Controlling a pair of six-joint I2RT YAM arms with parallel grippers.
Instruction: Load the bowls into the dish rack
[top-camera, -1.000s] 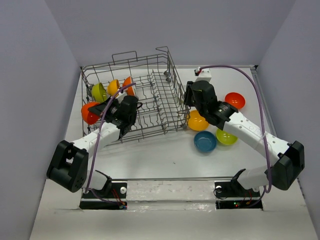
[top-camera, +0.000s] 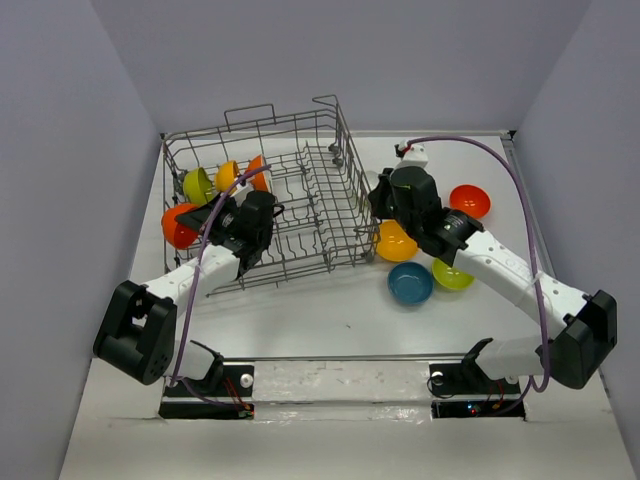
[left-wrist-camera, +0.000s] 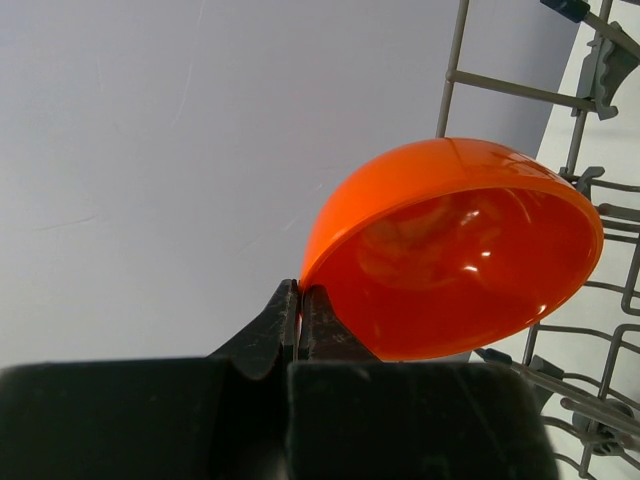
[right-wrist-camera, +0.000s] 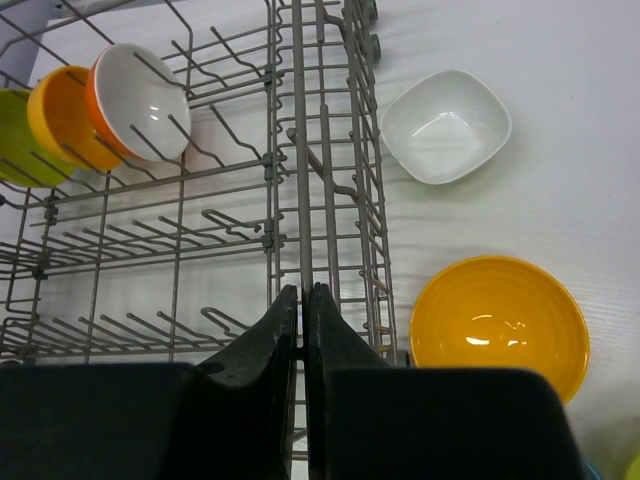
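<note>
In the left wrist view an orange bowl (left-wrist-camera: 450, 250) stands tilted at the rack's left side, my left gripper shut at its rim. My right gripper is shut at a vertical-looking rod of the dish rack (right-wrist-camera: 268, 200), at the rack's right side. Green (right-wrist-camera: 20, 135), yellow (right-wrist-camera: 55, 120) and white-orange (right-wrist-camera: 140, 105) bowls sit upright on edge in the rack. Outside it lie a white bowl (right-wrist-camera: 445, 127), a yellow bowl (right-wrist-camera: 500, 320), a blue bowl (top-camera: 410, 283), a lime bowl (top-camera: 452, 276) and a red bowl (top-camera: 470, 200).
Grey walls (top-camera: 90, 200) enclose the white table (top-camera: 330, 315) on both sides and at the back. The middle and right of the rack are empty, and the table's front is clear.
The right arm has shifted slightly toward the front and right in the top view. The left arm and the bowls look unchanged.
</note>
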